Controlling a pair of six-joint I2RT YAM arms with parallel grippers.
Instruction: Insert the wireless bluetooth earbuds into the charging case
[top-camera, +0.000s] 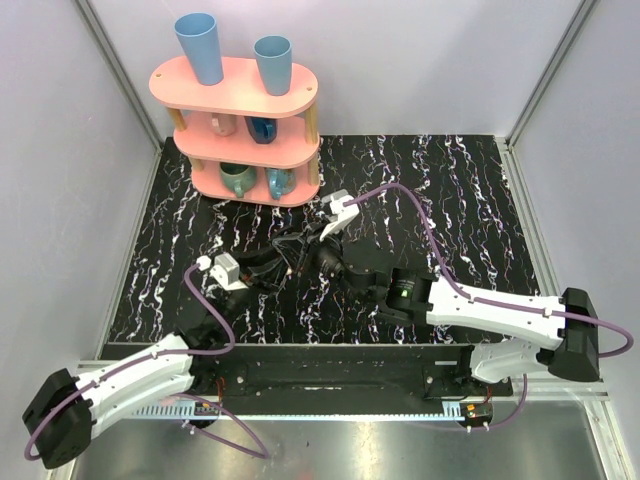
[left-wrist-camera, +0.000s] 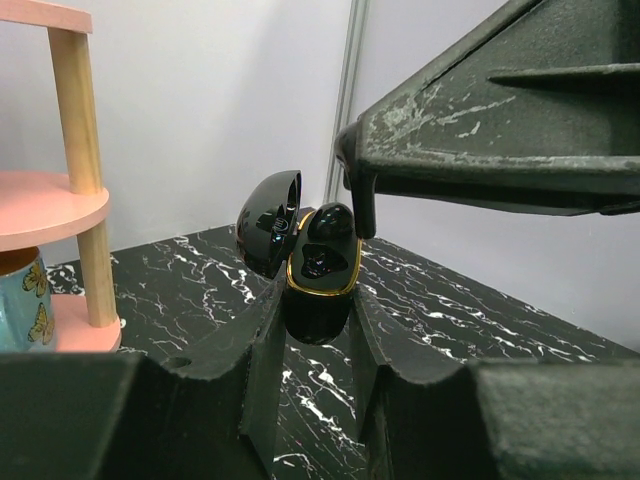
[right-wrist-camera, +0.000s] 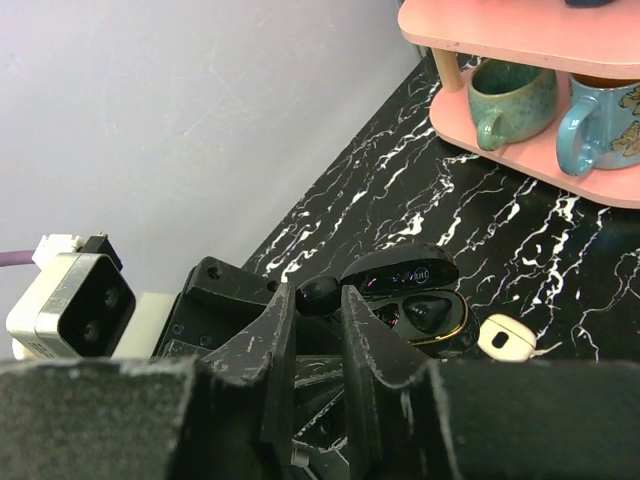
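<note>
My left gripper is shut on the black charging case (left-wrist-camera: 318, 310), which is open with its lid raised and its gold-rimmed top showing. My right gripper hovers at the case, shut on a small dark piece, apparently an earbud (right-wrist-camera: 314, 296), beside the open lid (right-wrist-camera: 395, 268). In the left wrist view a right finger sits just above and right of the case. The top view shows both grippers meeting near mid-table, hiding most of the case.
A white earbud case (right-wrist-camera: 505, 335) lies on the marble table (top-camera: 440, 180) beyond the grippers. A pink shelf (top-camera: 235, 85) with cups and mugs stands at the back left. The table's right side is clear.
</note>
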